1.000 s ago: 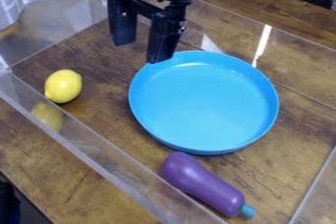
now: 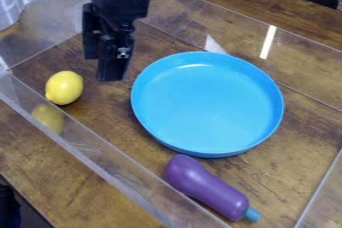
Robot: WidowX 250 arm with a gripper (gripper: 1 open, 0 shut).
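The dark robot gripper (image 2: 110, 50) hangs at the upper middle left, open, with nothing visible between its fingers. It is above and to the right of a yellow lemon-like object (image 2: 64, 87) lying on the wooden floor. A round blue plate (image 2: 206, 105) sits right of the gripper, empty. In front of the plate lies a purple eggplant-like object (image 2: 207, 186) with a blue-green tip.
A clear plastic wall (image 2: 94, 158) runs diagonally along the lower left, close to the yellow object and the eggplant. Bare wooden floor (image 2: 254, 32) is free behind and right of the plate.
The gripper has moved left and lower in the view, away from above the plate's back edge toward the yellow object. The other objects have not moved.
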